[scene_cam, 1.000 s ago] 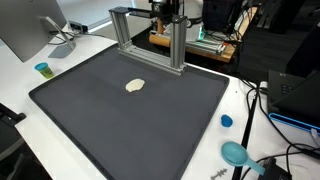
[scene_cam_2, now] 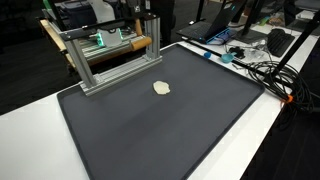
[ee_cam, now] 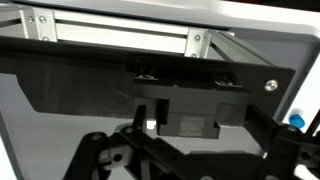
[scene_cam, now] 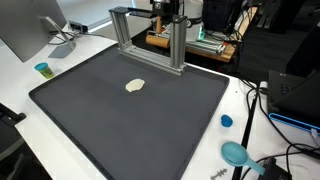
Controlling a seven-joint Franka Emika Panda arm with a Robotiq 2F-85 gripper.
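Observation:
My gripper is open in the wrist view, its dark fingers (ee_cam: 262, 126) reaching up from the bottom edge. Between and beyond them is a dark block (ee_cam: 188, 125) at a long black panel (ee_cam: 80, 85); whether the fingers touch it I cannot tell. A silver metal frame (scene_cam: 150, 56) stands at the far edge of the grey mat (scene_cam: 110, 120), and the arm is over it, mostly cut off by the top of exterior view 1. An irregular cream-coloured flat piece (scene_cam_2: 161, 88) lies alone on the mat.
A green-and-yellow cup (scene_cam: 43, 70) stands on the white table beyond the mat's left side. Toward the right lie a blue round item (scene_cam: 226, 121), a teal ladle-like thing (scene_cam: 238, 155) and black cables (scene_cam_2: 270, 70). Most of the mat is bare.

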